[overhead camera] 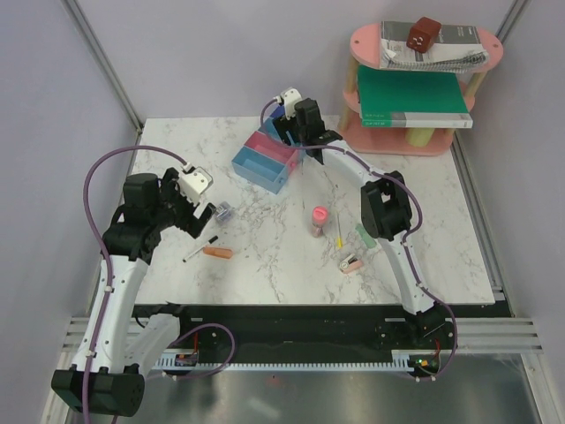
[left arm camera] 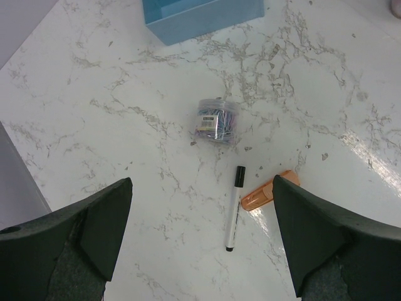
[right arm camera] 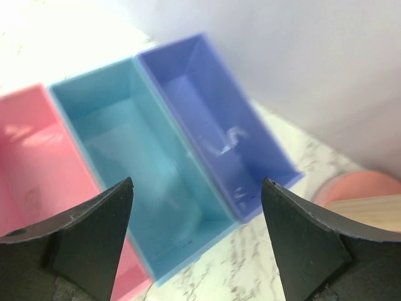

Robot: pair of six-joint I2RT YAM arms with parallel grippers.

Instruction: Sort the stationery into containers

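My left gripper is open above a black-capped pen (left arm camera: 234, 207), an orange object (left arm camera: 257, 197) and a clear jar of paper clips (left arm camera: 215, 122). My right gripper is over the bins with its fingers apart, nothing visible between them: a pink bin (right arm camera: 37, 163), a teal bin (right arm camera: 125, 144) and an empty dark blue bin (right arm camera: 188, 94) with light glinting inside. A near light-blue bin (overhead camera: 256, 177) shows in the top view. A pink-topped container (overhead camera: 320, 221), a yellow pencil (overhead camera: 339, 231), a green item (overhead camera: 365, 236) and small items (overhead camera: 351, 265) lie on the right.
A pink tiered rack (overhead camera: 397, 141) holding a green folder (overhead camera: 410, 93), newspapers and a red block stands at the back right, beside my right arm. Walls border the white table (overhead camera: 282, 274); its front middle is clear.
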